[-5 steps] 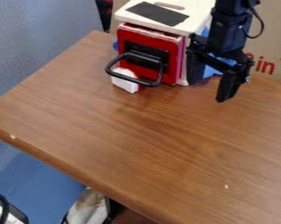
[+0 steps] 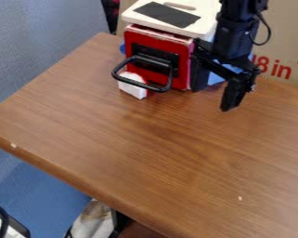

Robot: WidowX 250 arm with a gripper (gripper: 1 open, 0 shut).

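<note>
My black gripper [image 2: 226,88] hangs at the upper right, just right of a red-fronted toy appliance [image 2: 155,46] with a white body and a dark panel on top. A black bar handle [image 2: 144,87] sticks out from the red front, with a small white block [image 2: 130,86] behind it. The gripper points down over the wooden table, apart from the handle; whether its fingers are open or shut is unclear.
The wooden table [image 2: 138,158] is clear in front and to the right. Its left edge borders a blue-grey area. A cardboard box [image 2: 281,51] stands behind at the right, with a blue item partly hidden behind the gripper.
The gripper has moved slightly down and to the left over the last second. The appliance and white block look unchanged.
</note>
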